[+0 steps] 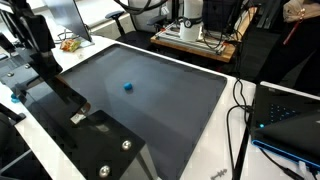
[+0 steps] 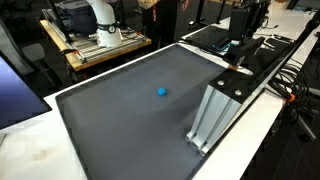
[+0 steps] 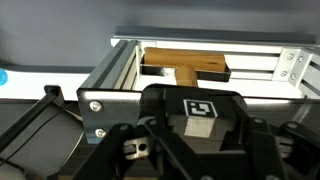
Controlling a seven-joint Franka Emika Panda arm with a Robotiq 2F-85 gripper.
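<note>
In the wrist view a wooden T-shaped piece has its wide block away from me and its narrow stem running back to my gripper. The gripper looks shut on that stem, though its dark body hides the contact. Beneath lies a silver and black metal frame with an opening. From the side, the gripper hangs low over the black top of the metal stand. A small brown bit of wood shows by the fingertips. Whether the wood touches the stand cannot be told.
A grey board fills the table beside the stand, mostly bare. On it lies a small blue round object. Dark equipment with cables stands at the right in exterior view 1.
</note>
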